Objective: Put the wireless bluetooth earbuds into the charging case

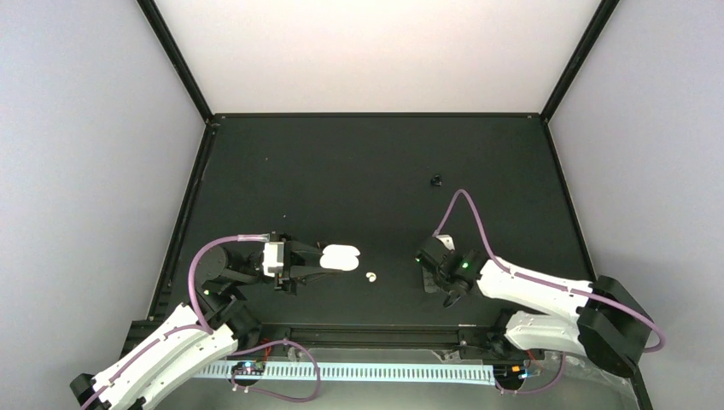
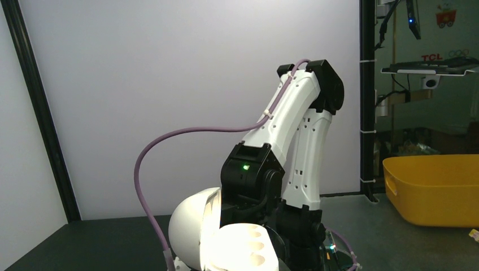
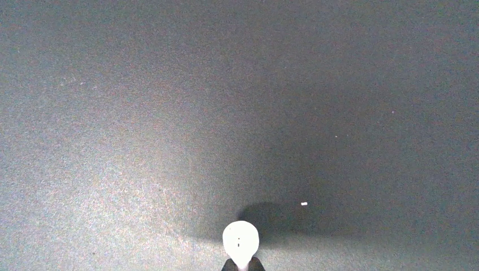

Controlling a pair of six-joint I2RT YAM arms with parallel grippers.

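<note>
The white charging case (image 1: 340, 258) is held off to the left by my left gripper (image 1: 321, 260), which is shut on it. In the left wrist view the case (image 2: 243, 247) has its lid raised, and several slots show in its body. A white earbud (image 3: 240, 240) is at the bottom of the right wrist view, pinched between the dark fingertips of my right gripper. From above, that gripper is hidden under its own arm. The other earbud (image 1: 371, 277) lies on the black table just right of the case.
A small black object (image 1: 436, 180) lies farther back on the table. Beyond the workspace stands a yellow bin (image 2: 432, 189). The table's middle and rear are mostly bare. A purple cable (image 1: 478, 224) arches over the right arm.
</note>
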